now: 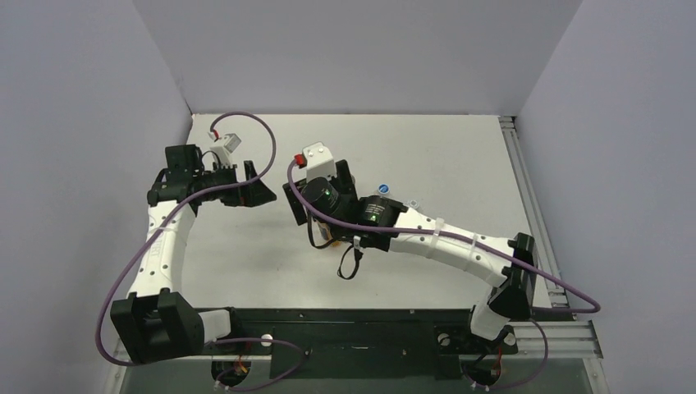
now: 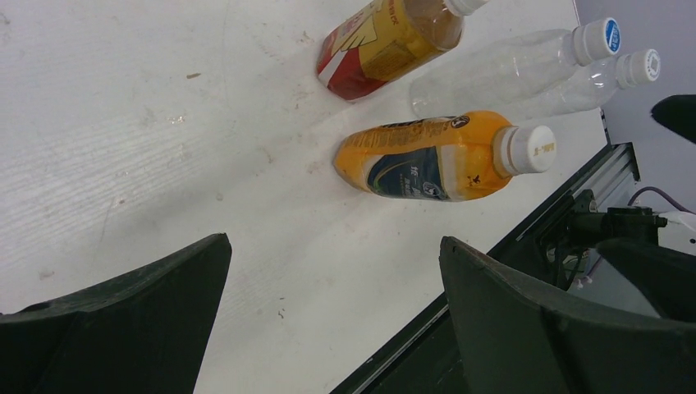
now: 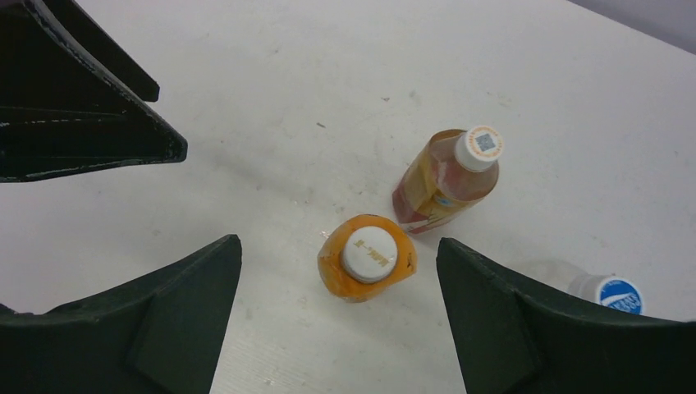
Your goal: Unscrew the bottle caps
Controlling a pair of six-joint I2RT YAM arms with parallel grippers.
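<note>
In the left wrist view, an orange bottle (image 2: pixel 476 152) with a dark label and a white cap (image 2: pixel 533 148) stands by an amber bottle (image 2: pixel 382 41) with a red-yellow label. Two clear bottles, one blue-topped (image 2: pixel 492 74) and one white-topped (image 2: pixel 587 86), stand beyond. My right gripper is above the orange bottle, its fingers open and apart; the orange bottle's cap (image 3: pixel 369 254) shows from above in the gap between them, untouched. Left of the bottles, my left gripper is open, with only bare table between its fingertips.
My right arm (image 1: pixel 460 246) stretches across the table and hides most of the bottles from above. Bare table (image 1: pixel 238 263) lies at the front left and at the back right (image 1: pixel 451 156). Grey walls (image 1: pixel 624 148) enclose the workspace.
</note>
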